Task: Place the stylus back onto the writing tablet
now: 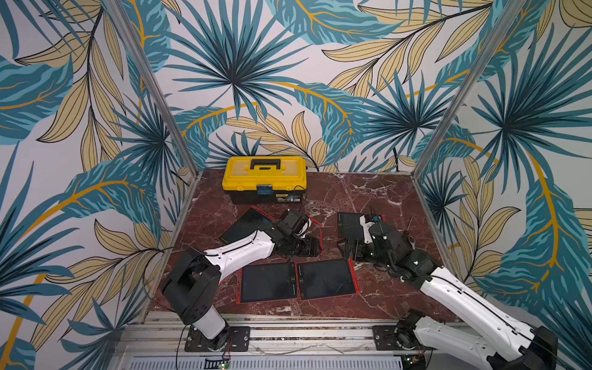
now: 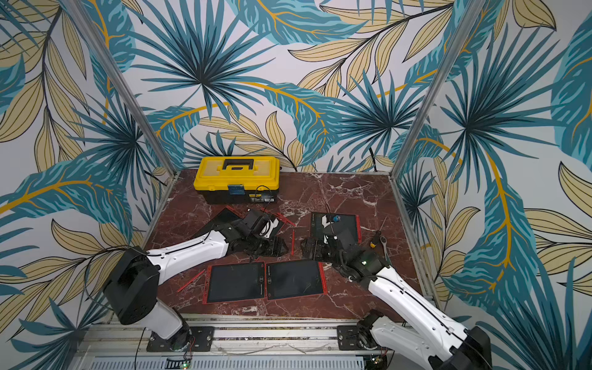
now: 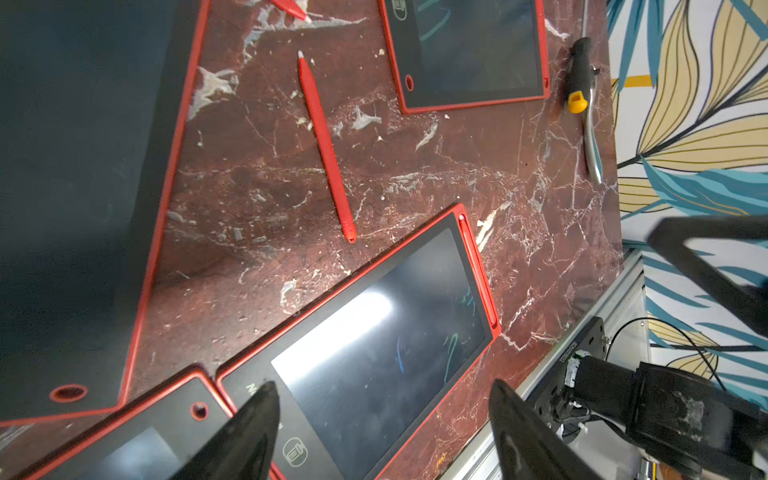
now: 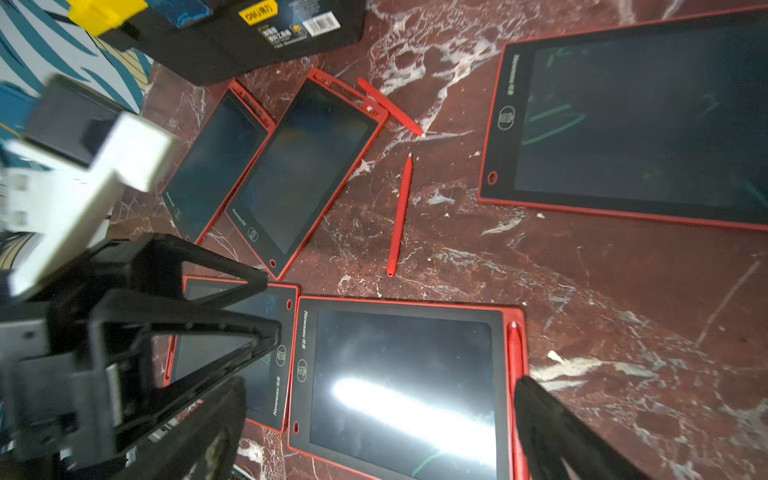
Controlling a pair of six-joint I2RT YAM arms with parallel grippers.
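A red stylus lies on the marble table between the rear tablets, nothing holding it; the left wrist view shows this stylus (image 3: 328, 148) whole. My left gripper is open and empty, above the table left of the stylus. Facing it from the right, my right gripper also stands open with nothing between its fingers. A front right tablet (image 4: 408, 384) has a stylus in its side slot. A rear left tablet (image 4: 304, 176) has a second loose stylus (image 4: 390, 106) by its slotted end. Another tablet (image 4: 624, 120) lies at the rear right.
A yellow toolbox (image 1: 265, 178) stands at the back left. A front left tablet (image 1: 268, 282) adjoins the front right one. A third loose stylus (image 2: 191, 280) lies farther left. Tools (image 2: 379, 240) lie at the right edge. Both grippers are close together over mid-table.
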